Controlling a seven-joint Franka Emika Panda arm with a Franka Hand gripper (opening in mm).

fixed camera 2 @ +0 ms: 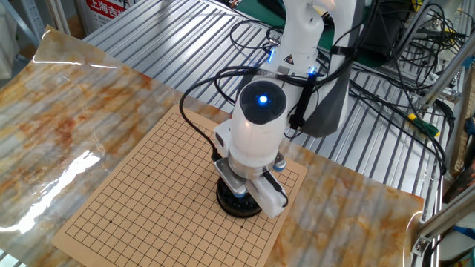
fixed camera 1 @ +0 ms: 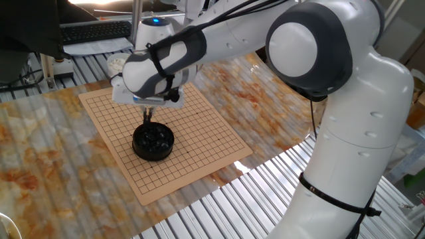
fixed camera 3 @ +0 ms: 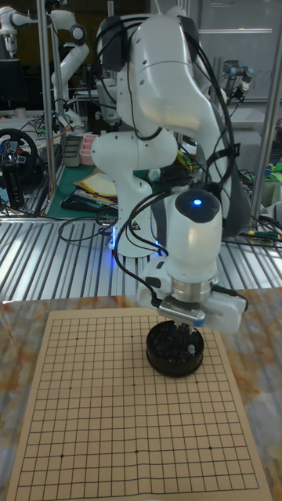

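A round black bowl (fixed camera 1: 153, 150) filled with dark, glossy pieces stands on the tan grid board (fixed camera 1: 206, 143); the pieces (fixed camera 3: 171, 340) also show in exterior view 3. My gripper (fixed camera 1: 147, 122) points down at the bowl's far rim in exterior view 1, its dark fingers close together. In exterior view 3 the fingers overlap the bowl's opening. Whether they are apart or pressed together, and whether a piece is between them, is too small to make out. From exterior view 2 the hand (fixed camera 2: 256, 148) covers the fingers and part of the bowl.
Behind the arm in exterior view 1 is a white bowl (fixed camera 1: 117, 64), partly hidden. A keyboard (fixed camera 1: 96, 32) lies farther back. The rest of the board is bare, and the marbled sheet (fixed camera 1: 46, 153) around it is clear.
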